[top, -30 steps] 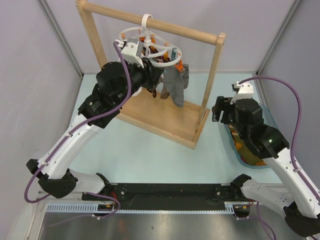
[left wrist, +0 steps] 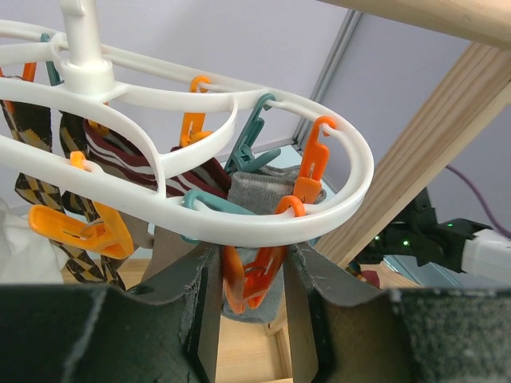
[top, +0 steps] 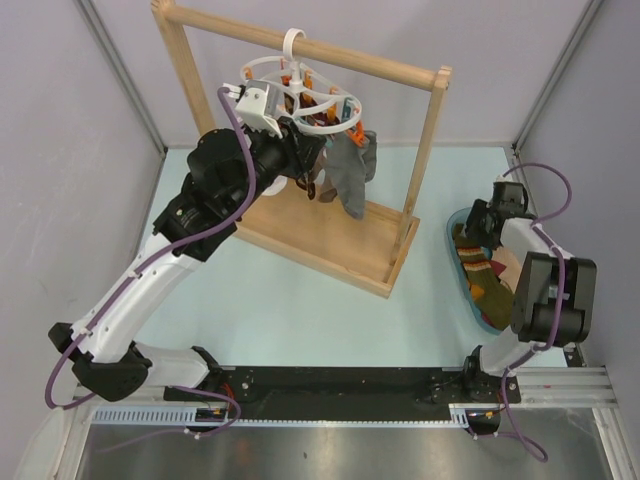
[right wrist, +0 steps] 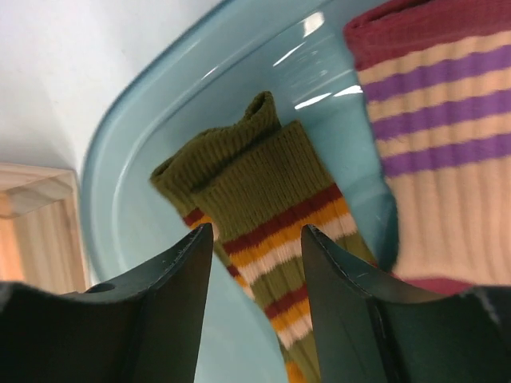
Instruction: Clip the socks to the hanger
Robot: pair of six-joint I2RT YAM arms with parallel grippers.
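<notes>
The white round hanger hangs from a wooden bar, with several orange and teal clips and socks on it. At its rim my left gripper is shut on an orange clip. Behind that clip hangs a grey sock, with a teal clip and another orange clip near its top. Over on the right, my right gripper is open above an olive sock with orange and maroon stripes; nothing is between its fingers. That sock lies in the blue tray.
A peach sock with purple stripes lies beside the olive one in the tray. The wooden stand's right post and base stand between the two arms. White table in front of the stand is clear.
My right arm has swung right and back from near the stand's post, bringing its gripper over the tray. The left arm has shifted only slightly at the hanger.
</notes>
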